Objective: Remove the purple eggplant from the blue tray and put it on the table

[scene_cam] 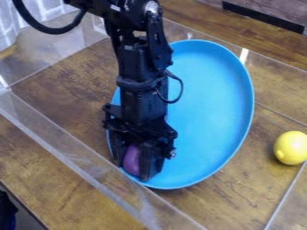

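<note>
The purple eggplant point(131, 161) lies at the near-left end of the blue tray point(214, 99), mostly covered by the gripper. My black gripper point(136, 163) comes down over it, with a finger on either side. Only a small purple patch shows between the dark fingers. Whether they press on the eggplant or just stand around it cannot be made out. The arm also hides the tray's left side.
A yellow object point(290, 147) rests on the wooden table point(60, 79) to the right of the tray. A clear raised edge point(57, 126) runs along the left and front. Bare wood shows left of the tray.
</note>
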